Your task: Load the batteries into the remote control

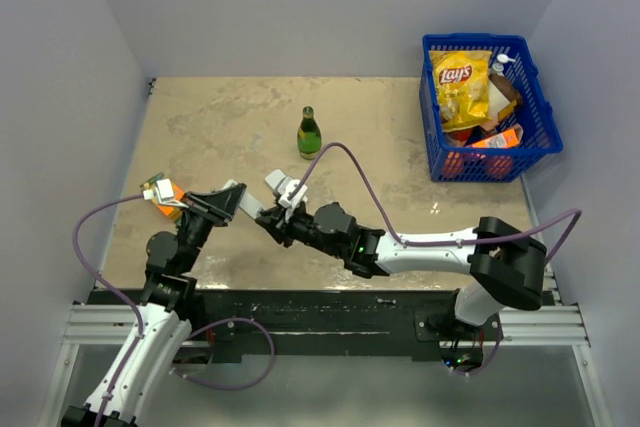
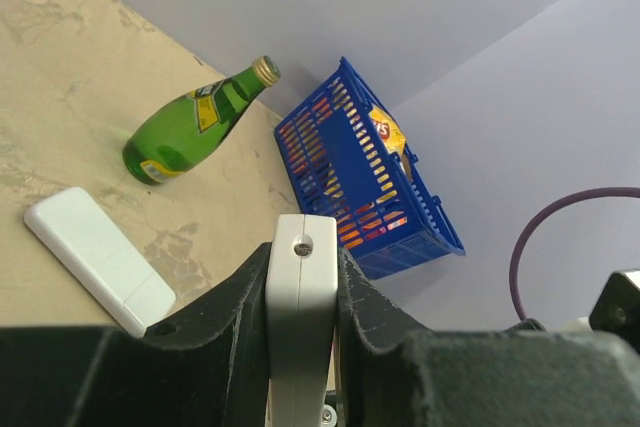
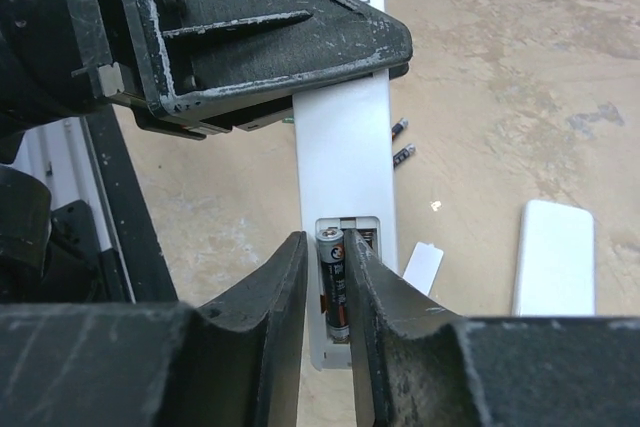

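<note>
My left gripper [image 1: 228, 197] is shut on the white remote [image 3: 345, 147], held up with its battery bay toward the right wrist camera. A dark battery [image 3: 334, 287] sits in that bay. My right gripper is at the bay, its fingertips either side of the battery; whether they grip it is unclear. In the left wrist view the remote [image 2: 303, 307] shows edge-on between the left fingers. Loose batteries [image 3: 402, 155] lie on the table behind it, and a small white piece [image 3: 423, 269], likely the cover, lies there too.
A green bottle [image 1: 309, 139] stands mid-table. A white object [image 2: 98, 257] lies near it. A blue basket [image 1: 432, 127] of snacks is at the back right. An orange-and-yellow packet [image 1: 158, 205] is at the left, partly behind the left arm.
</note>
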